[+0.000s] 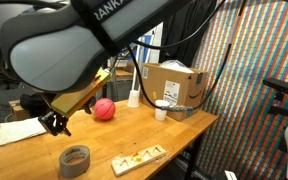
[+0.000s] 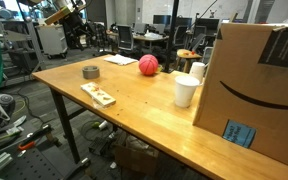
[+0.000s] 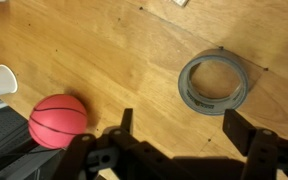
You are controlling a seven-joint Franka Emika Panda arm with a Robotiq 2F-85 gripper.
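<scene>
A red ball with dark seam lines point(image 3: 59, 120) rests on the wooden table, left of my gripper in the wrist view; it also shows toward the back point(image 1: 104, 109) and near the far edge point(image 2: 148, 65). A grey tape roll point(image 3: 188, 87) lies flat, ahead and to the right of my fingertips point(image 1: 74, 161). My gripper is above the table with its fingers apart and nothing between them. Ball and gripper are clear of each other. In exterior view 1 the arm covers part of the background.
A pale, shallow tray point(image 2: 98, 95) lies near the front edge. A white cup point(image 2: 185, 91) and a large cardboard box point(image 2: 252, 90) stand at the other end. A white sheet point(image 1: 20, 131) is at the back left. Mid-table is mostly bare.
</scene>
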